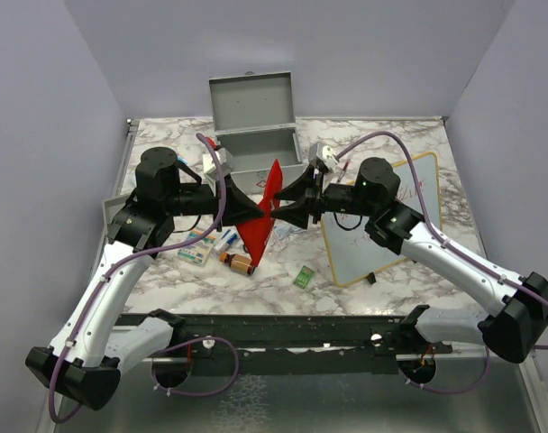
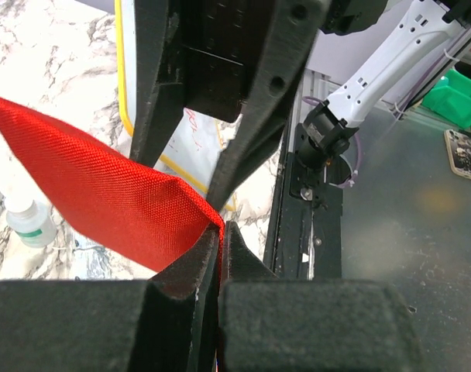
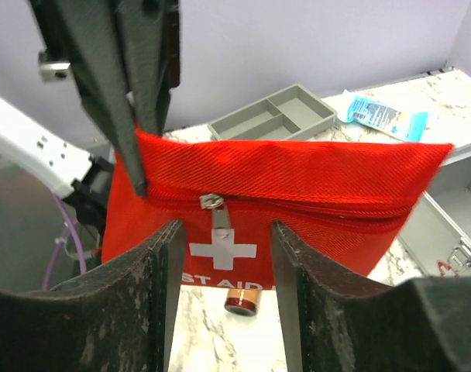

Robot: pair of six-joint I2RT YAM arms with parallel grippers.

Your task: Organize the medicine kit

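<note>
A red first-aid pouch (image 1: pixel 260 230) is held up in the air between both arms; its cross and zipper pull (image 3: pixel 218 203) face the right wrist camera. My left gripper (image 1: pixel 256 213) is shut on the pouch's edge, the fabric (image 2: pixel 96 186) rising from between its fingers. My right gripper stands open just in front of the zipper pull, a finger either side of it. An open grey case (image 1: pixel 254 149) sits at the back, a brown bottle (image 1: pixel 237 262) below the pouch.
A board (image 1: pixel 373 253) lies at the right, a green packet (image 1: pixel 303 277) near the front middle. A divided tray (image 3: pixel 297 108) and loose supplies are on the left. Marble table has a green packet and a small black object at front.
</note>
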